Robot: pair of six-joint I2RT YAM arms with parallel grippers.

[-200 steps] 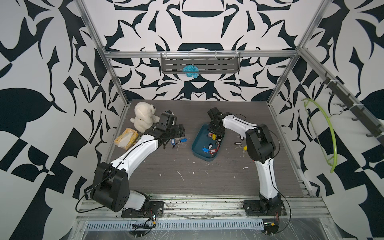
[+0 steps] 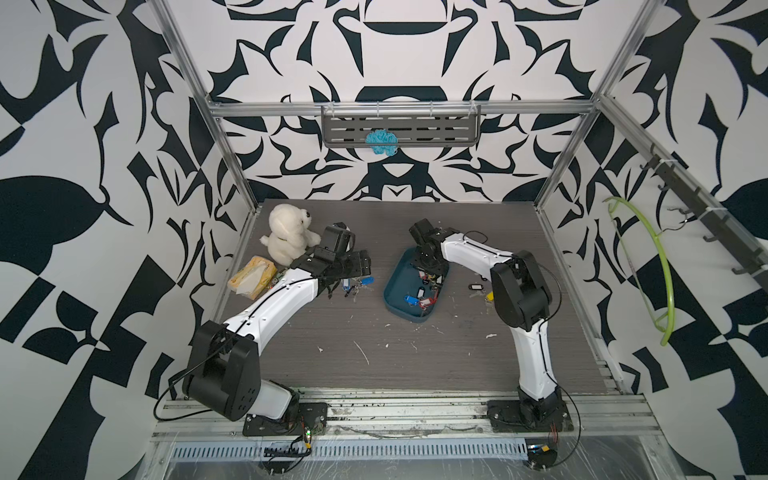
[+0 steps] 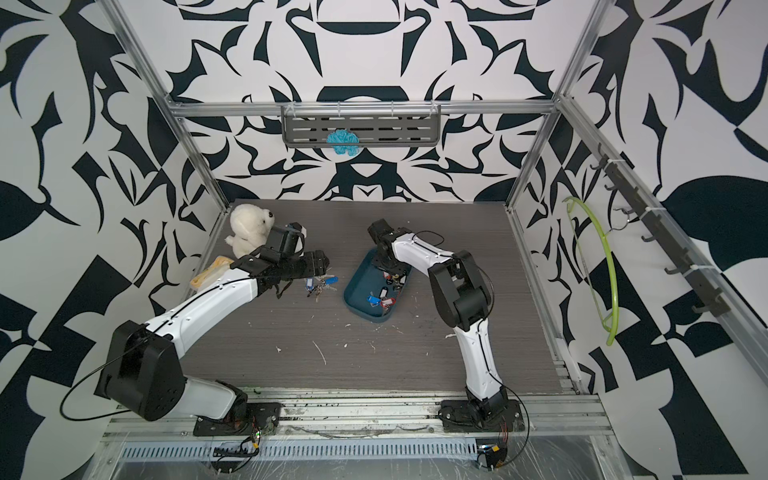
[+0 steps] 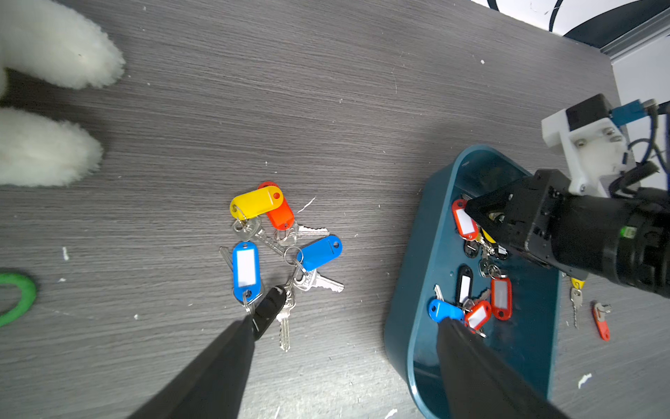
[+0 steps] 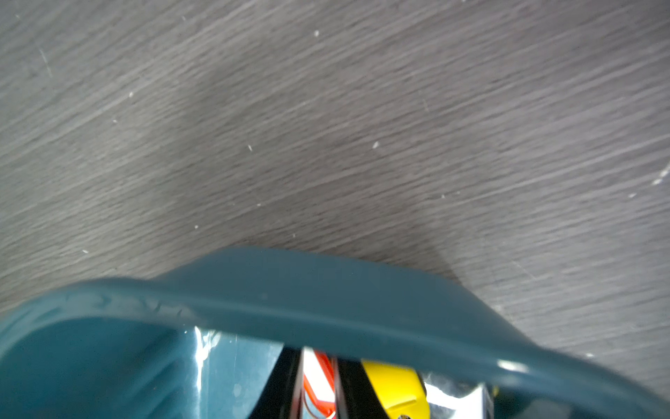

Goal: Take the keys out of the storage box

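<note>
The blue storage box (image 4: 408,307) holds several tagged keys, among them a blue-tagged key (image 4: 444,310) and a red tag (image 4: 501,299). My right gripper reaches into its far end, fingers close together. A red-and-white tag (image 5: 319,380) shows in the narrow gap between them; whether they touch it I cannot tell. A yellow tag (image 5: 396,391) lies beside the fingers, partly hidden by the rim. Outside the box, several keys lie in a cluster, with yellow (image 4: 257,202) and blue (image 4: 319,252) tags. Above these my left gripper stands open and empty.
A white teddy bear (image 2: 289,233) and a yellow package (image 2: 253,277) stand at the left. Loose keys with a yellow tag (image 4: 577,283) and a red tag (image 4: 601,322) lie right of the box. The front of the table (image 2: 400,364) is mostly clear.
My right gripper has shifted slightly left and toward the front in the box. The yellow tag visible there earlier is now hidden in the top left view, and red shows near the fingers. The left arm is nearly still.
</note>
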